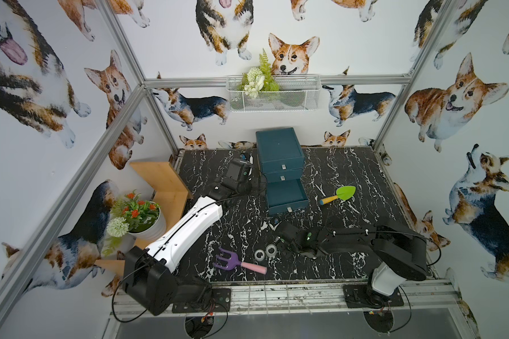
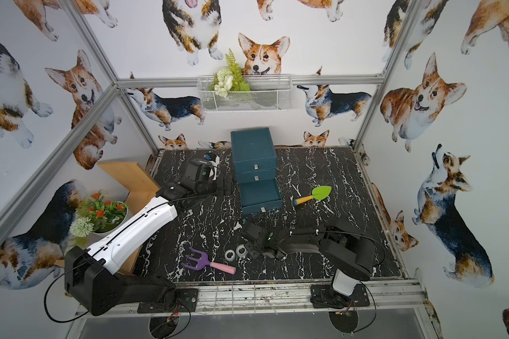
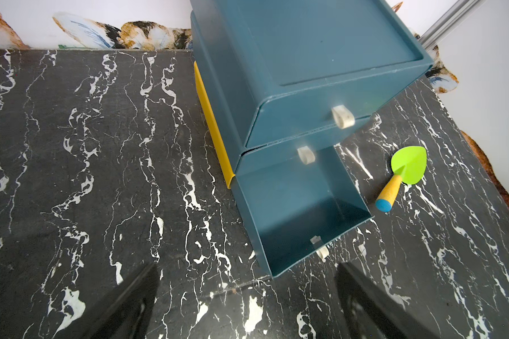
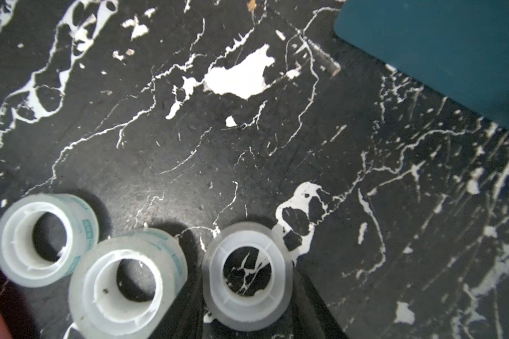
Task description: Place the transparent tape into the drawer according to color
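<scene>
Three transparent tape rolls lie in a row in the right wrist view: a left roll, a middle roll and a right roll. The fingers of my right gripper flank the right roll closely; whether both press on it is unclear. Two rolls show in the top left view, beside the right gripper, which hides the third. A teal drawer cabinet has its bottom drawer pulled out and empty. My left gripper stands open left of the cabinet, nothing between its fingers.
A purple fork with a pink handle lies left of the rolls, near the front edge. A green trowel rests right of the drawer. A wooden shelf and potted flowers stand at the left. Bare tabletop separates the rolls from the drawer.
</scene>
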